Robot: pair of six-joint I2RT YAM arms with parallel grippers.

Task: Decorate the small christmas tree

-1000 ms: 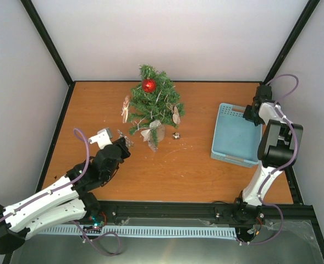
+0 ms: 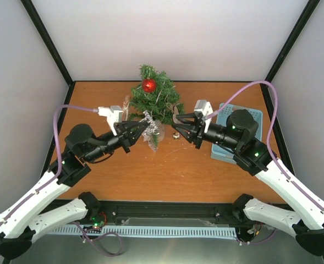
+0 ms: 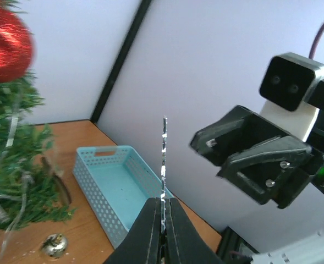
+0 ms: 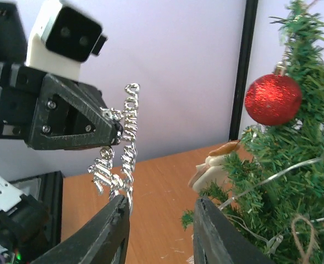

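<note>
The small tree (image 2: 153,99) stands at the back middle, hung with a red bauble (image 2: 149,86), also large in both wrist views. In front of it my left gripper (image 2: 143,125) is shut on a silver glittery ornament, thin and edge-on in the left wrist view (image 3: 163,159). My right gripper (image 2: 180,122) is open with nothing between its fingers, facing the left one across a short gap, level with the ornament.
A light blue basket (image 3: 113,187) sits on the right of the wooden table, behind the right arm. A silver bell (image 2: 176,136) lies on the table by the tree. The front of the table is clear.
My right arm has swung from beside the basket to the middle, facing the left gripper. The left gripper has moved right and raised the silver ornament in front of the tree.
</note>
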